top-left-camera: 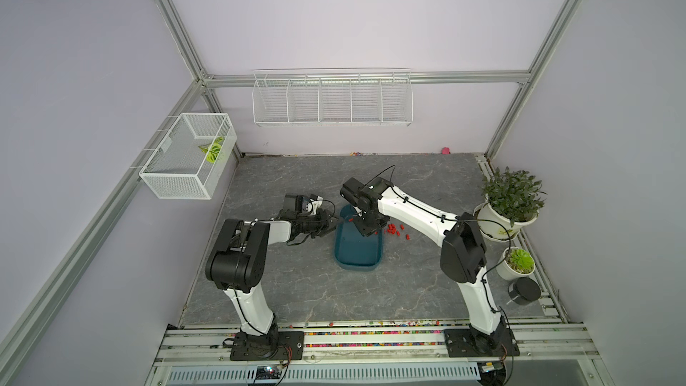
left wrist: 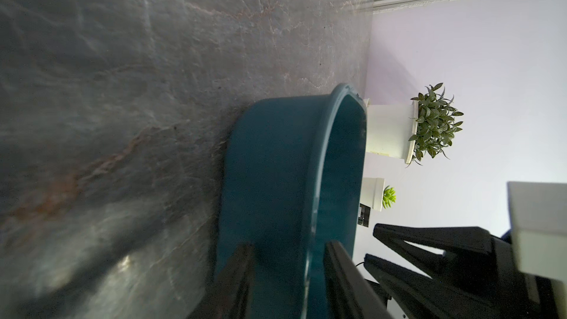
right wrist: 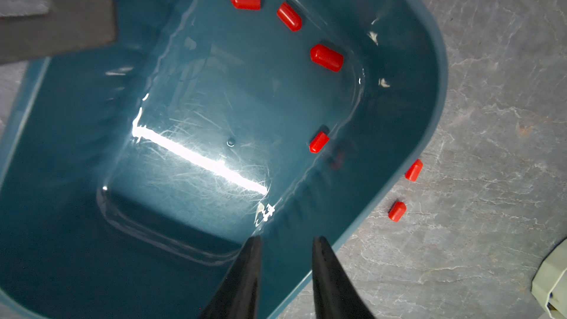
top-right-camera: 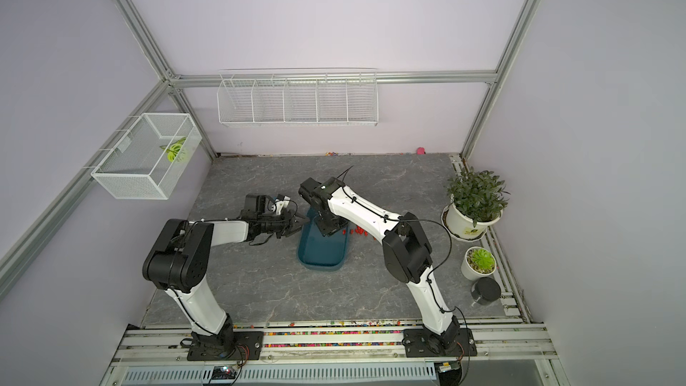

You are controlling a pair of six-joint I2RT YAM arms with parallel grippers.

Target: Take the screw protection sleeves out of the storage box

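Observation:
The teal storage box stands mid-table. Several red screw protection sleeves lie loose on its floor, most of them near one end. My left gripper is shut on the near rim of the box, the wall running between its blurred fingers. Over the box hangs my right gripper, fingers part open and nothing visible between them. Outside the box wall, more red sleeves are scattered on the table. In the top views the right arm covers part of the box.
Potted plants and a dark cup stand along the right edge. White wire baskets hang on the back and left walls. The grey table is clear in front of the box and behind it.

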